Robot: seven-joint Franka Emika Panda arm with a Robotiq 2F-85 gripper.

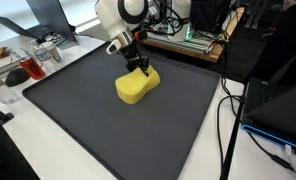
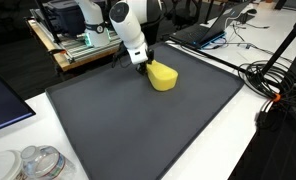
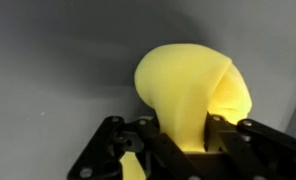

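A yellow object (image 1: 136, 86), smooth and rounded, sits on the dark tabletop under the arm; whether it is stiff or soft is not clear. In exterior view 2 the same yellow object (image 2: 161, 77) stands beside the white arm. My gripper (image 1: 139, 64) points down at its rear edge. From the wrist, the gripper has its dark fingers apart, with part of the yellow object (image 3: 193, 85) reaching between them. The fingers press on it.
Much of the dark table (image 1: 138, 140) is bare in front of the yellow object. A red can and clear bottles (image 1: 33, 68) stand beyond its left edge. Black cables (image 1: 226, 110) hang at the right. Clear containers (image 2: 43, 160) sit off the table's near left corner.
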